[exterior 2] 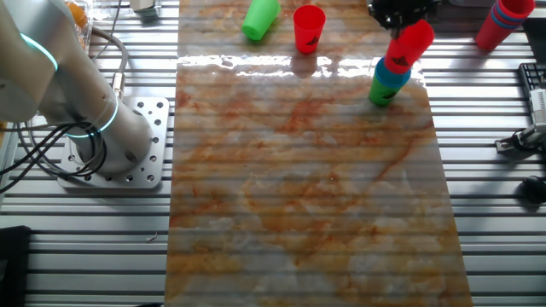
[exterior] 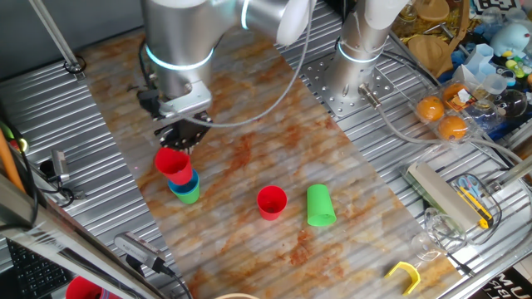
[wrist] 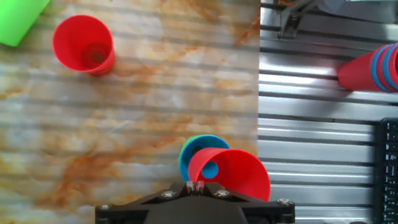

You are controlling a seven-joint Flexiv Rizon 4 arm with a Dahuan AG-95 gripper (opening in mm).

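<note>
My gripper is shut on the rim of a red cup (wrist: 233, 171), which hangs tilted from the fingertips. In exterior view 2 this held cup (exterior 2: 410, 44) is right over a blue cup (exterior 2: 392, 73) nested in a green cup (exterior 2: 382, 93). Its lower end overlaps the blue mouth in the views; whether they touch I cannot tell. A second red cup (exterior: 272, 203) stands upright on the marbled board, and beside it a green cup (exterior: 320, 205) lies on its side.
A stack of red and blue cups (wrist: 367, 70) stands on the slatted metal table beyond the board's edge. A small metal device (exterior: 140, 249) and a keyboard (exterior: 33, 267) are near that stack. Much of the marbled board (exterior 2: 299, 205) is bare.
</note>
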